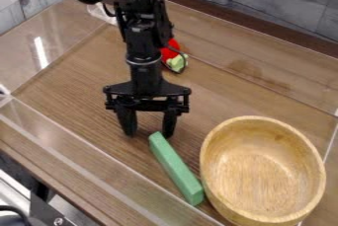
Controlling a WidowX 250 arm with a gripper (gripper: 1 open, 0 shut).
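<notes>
My black gripper (148, 123) hangs low over the wooden table, its two fingers pointing down and apart, with no object visible between them. Just in front and to the right, a long green block (176, 168) lies on the table at a diagonal, its far end close to the gripper's right finger; whether they touch I cannot tell. Behind the arm, a red object (171, 50) with a pale green part is partly hidden.
A large light wooden bowl (263, 171) fills the right front, beside the green block. The table's left side and back right are clear. A wall stands behind the table.
</notes>
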